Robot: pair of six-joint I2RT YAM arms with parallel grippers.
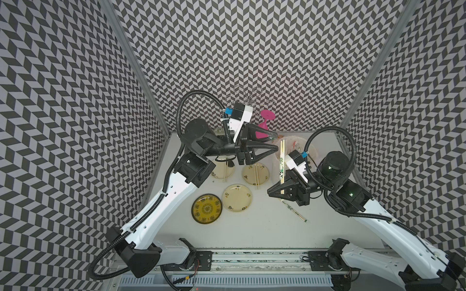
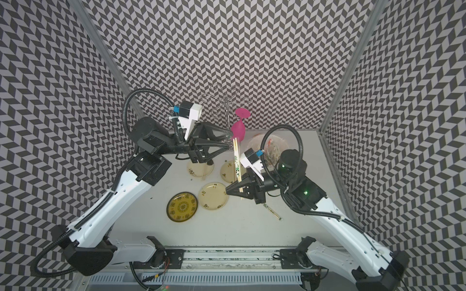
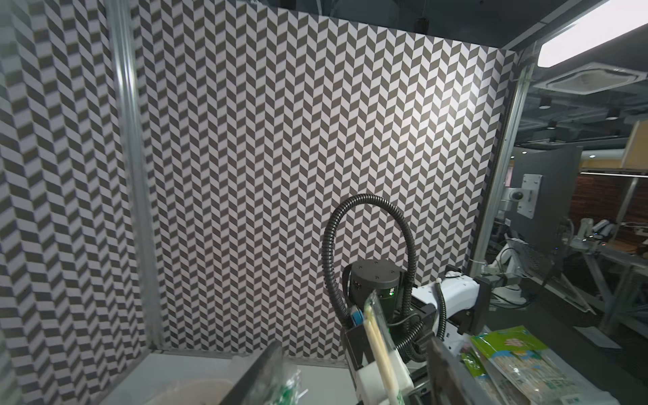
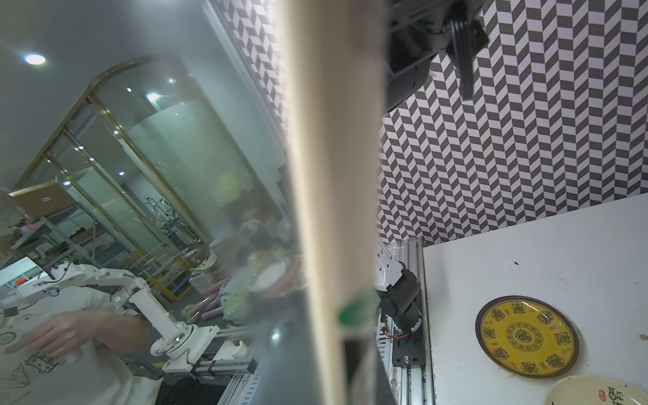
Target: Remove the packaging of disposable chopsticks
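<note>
Chopsticks in a printed clear wrapper (image 1: 282, 160) stand nearly upright in my right gripper (image 1: 272, 192), which is shut on them; they also show in the left wrist view (image 3: 379, 347) and blurred, very close, in the right wrist view (image 4: 334, 202). My left gripper (image 1: 276, 140) is partly open above and left of the wrapped chopsticks' top end, apart from my right gripper, with a scrap of clear printed wrapper at its fingers. Another long printed item (image 1: 295, 211), a wrapper or wrapped pair, lies on the table at front right.
Several cream plates (image 1: 237, 198), some bearing bare chopsticks, and a yellow plate (image 1: 206, 208) occupy the middle and left. A clear bowl (image 2: 281, 140) is behind my right gripper, beside a pink goblet (image 2: 237, 130) on a wire stand. The front right table is mostly clear.
</note>
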